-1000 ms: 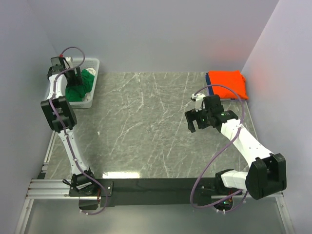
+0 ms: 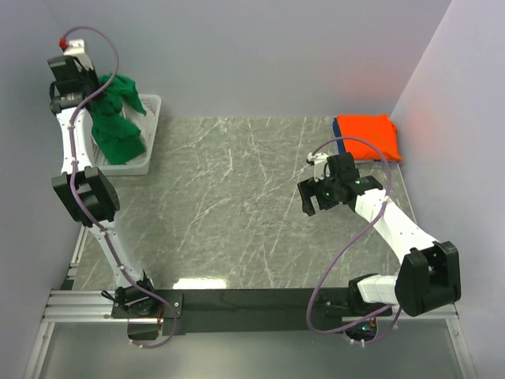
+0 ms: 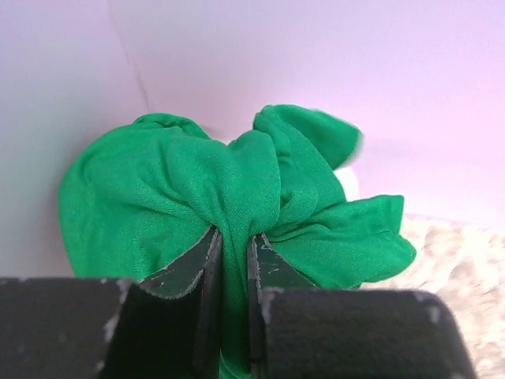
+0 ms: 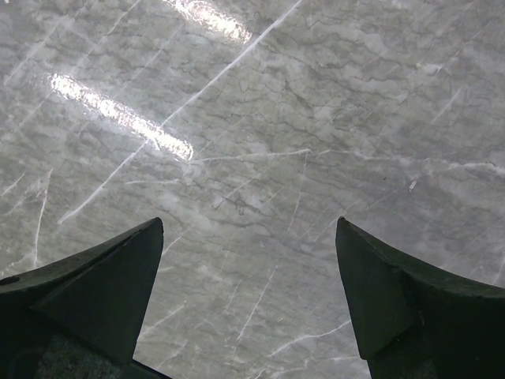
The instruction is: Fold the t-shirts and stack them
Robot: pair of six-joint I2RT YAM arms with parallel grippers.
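Observation:
A bunched green t-shirt (image 2: 118, 130) hangs up out of the white basket (image 2: 146, 163) at the back left, pinched in my left gripper, whose dark fingers are shut on its gathered folds. Light cloth shows in the basket behind it. At the back right lies a folded orange t-shirt (image 2: 367, 134) on a dark blue layer. My right gripper (image 2: 308, 193) stands open over bare table, below and left of that stack; nothing is between its fingers in the right wrist view.
The marble table (image 2: 229, 197) is clear across its middle and front. Grey walls close in at the left, back and right.
My left gripper has shut on the green cloth and lifted, drawing it up out of the basket. The right arm moved slightly.

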